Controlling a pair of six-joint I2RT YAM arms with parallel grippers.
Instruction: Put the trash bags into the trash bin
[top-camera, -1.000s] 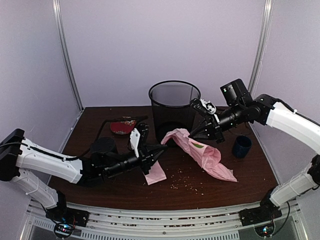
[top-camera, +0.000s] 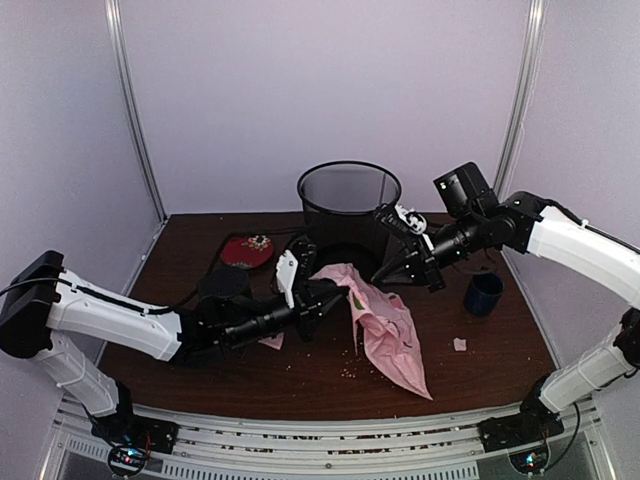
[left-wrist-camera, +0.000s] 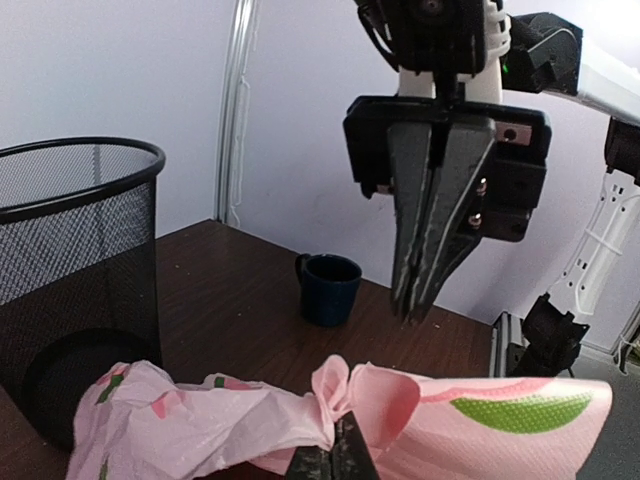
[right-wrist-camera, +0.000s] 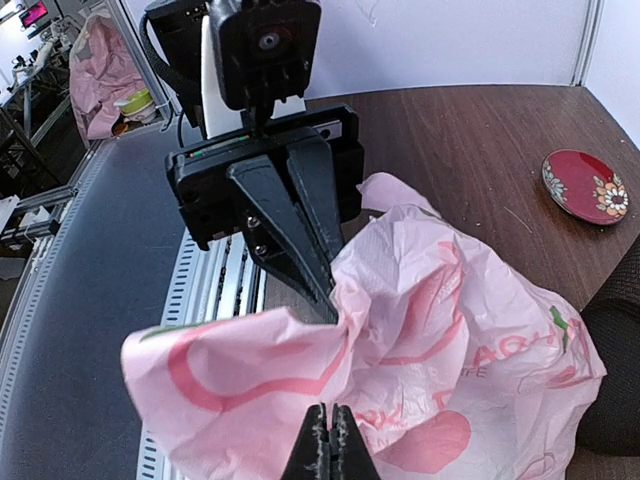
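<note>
A crumpled pink plastic bag (top-camera: 385, 335) with green and red print hangs above the middle of the table. My left gripper is shut on a gathered fold of it, its fingertips pinching the plastic. Close by on the right, my right gripper is shut with nothing seen between its fingers; in the left wrist view its tips stand clear above the bag. The black mesh trash bin (top-camera: 349, 213) stands at the back, behind both grippers, and the left wrist view shows its rim (left-wrist-camera: 160, 165) at the left.
Another pink piece (top-camera: 272, 341) lies on the table, partly covered by the left arm. A red plate (top-camera: 246, 251) sits back left and a dark blue mug (top-camera: 483, 293) at the right. A pink scrap (top-camera: 460, 344) and scattered crumbs (top-camera: 348, 374) lie towards the front.
A second ago the bag hung from my right gripper, with the left apart. My left gripper came up to it; now the bag has shifted left and hangs from that gripper, free of the right one.
</note>
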